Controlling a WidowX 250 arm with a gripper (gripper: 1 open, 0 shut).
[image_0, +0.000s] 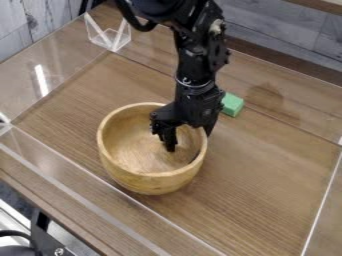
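A black robot arm reaches down from the top of the camera view to my gripper, whose dark fingers are spread open at the back rim and inside of a large wooden bowl. Whether anything lies between or under the fingertips is too dark and small to tell.
A green block sits behind the bowl to the right. A clear plastic object stands at the back left. The wooden tabletop is bare to the right and at the lower right. A black cable lies at the lower left corner.
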